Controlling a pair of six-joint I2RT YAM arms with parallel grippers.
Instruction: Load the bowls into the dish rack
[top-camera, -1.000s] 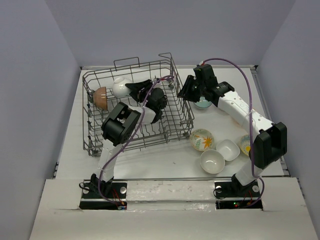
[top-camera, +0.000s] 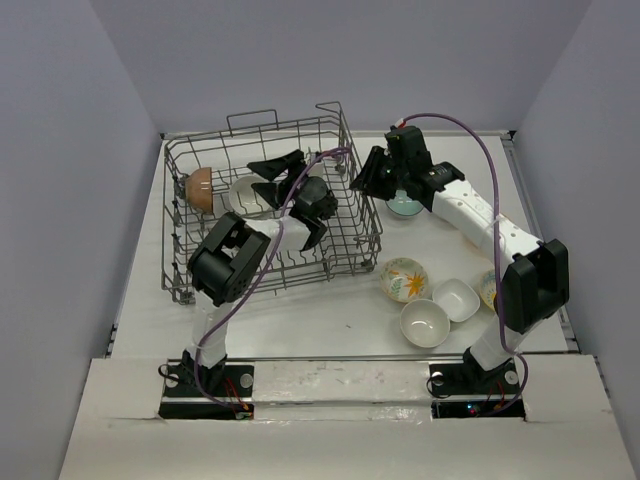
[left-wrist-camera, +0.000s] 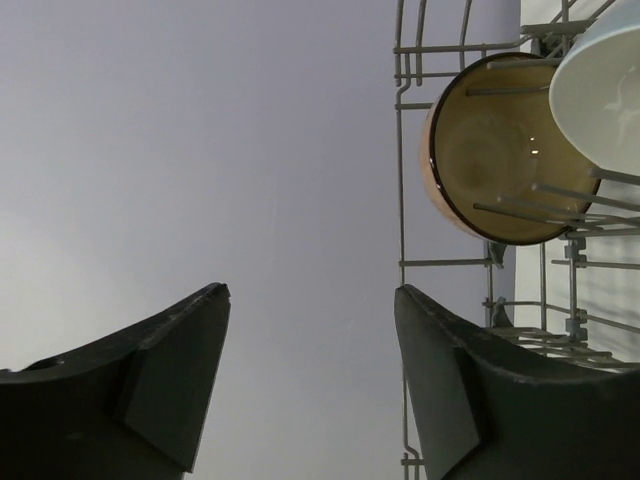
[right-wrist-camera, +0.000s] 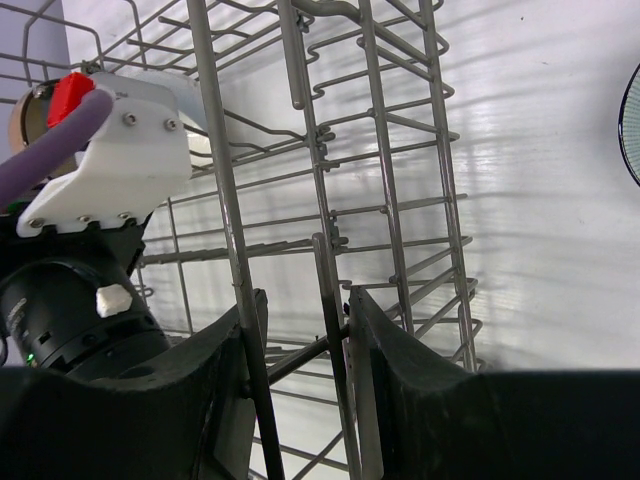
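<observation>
A brown bowl (top-camera: 198, 190) (left-wrist-camera: 460, 150) sits upright on edge at the rack's left, with a white bowl (top-camera: 243, 197) (left-wrist-camera: 605, 100) beside it among the tines. My left gripper (top-camera: 275, 178) stands open above them, nothing between its fingers. My right gripper (top-camera: 365, 178) is at the rack's right side, its fingertips around or against the rack wires; its opening is hard to judge. Outside the rack are a light blue bowl (top-camera: 405, 207), a patterned bowl (top-camera: 404, 282), a white round bowl (top-camera: 425, 325), a square white bowl (top-camera: 457, 298) and other partly hidden bowls.
The wire rack (top-camera: 275, 125) fills the left of the white worktop (top-camera: 330, 330). Its centre lies under my left arm. Clear worktop shows at the front centre, and grey walls surround it.
The white bowl at my left gripper now sits lower among the tines, released; that gripper is open and clear of it. The rack and right arm have shifted slightly.
</observation>
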